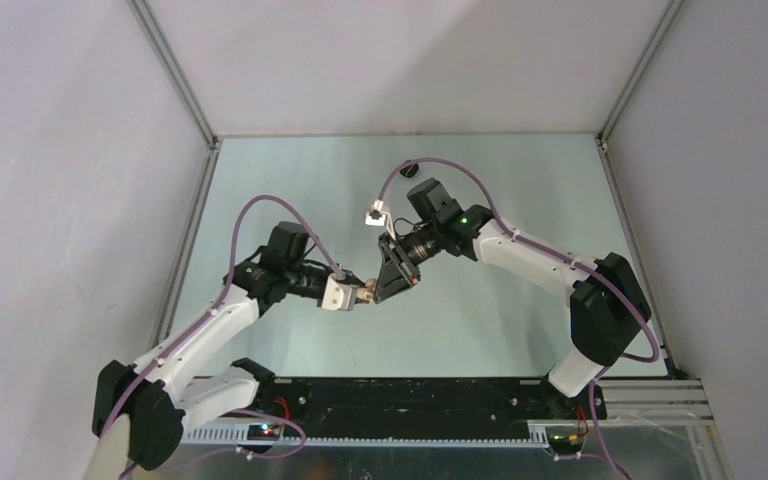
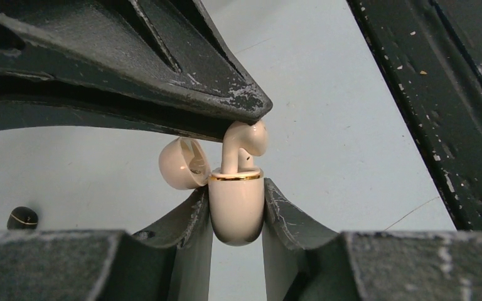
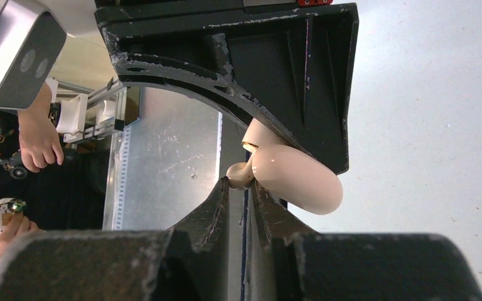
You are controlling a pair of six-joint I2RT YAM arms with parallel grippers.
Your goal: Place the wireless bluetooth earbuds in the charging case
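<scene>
My left gripper is shut on the cream charging case (image 2: 235, 213), its gold-rimmed opening upward and its lid (image 2: 179, 164) swung open. A cream earbud (image 2: 245, 138) stands in the case's opening, its head just under my right gripper's black finger. In the right wrist view, my right gripper is shut on a small cream earbud head (image 3: 238, 175), right against the case and lid. In the top view both grippers meet near the middle of the table.
A small black object (image 1: 409, 170) lies at the back of the table (image 1: 290, 180), also visible in the left wrist view. The rest of the tabletop is clear. A person's hands show beyond the table in the right wrist view.
</scene>
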